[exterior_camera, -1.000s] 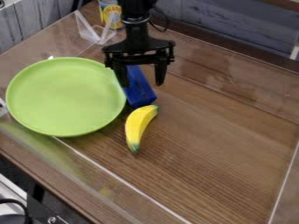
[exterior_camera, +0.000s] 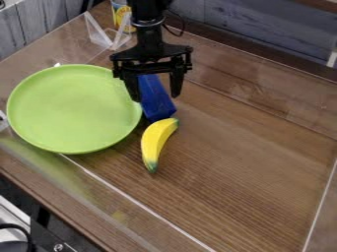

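Observation:
The black gripper hangs open over a blue block, its fingers around the block's upper end; whether they touch it is unclear. A yellow banana lies just in front of the block, its tip toward the camera. A green plate lies to the left of both, close beside the block.
The wooden table is clear on the right, with a raised wall along the back. At the back left, a clear plastic stand and a yellow-labelled container stand behind the arm.
The gripper has shifted very slightly over the block. The block, banana and plate appear unmoved.

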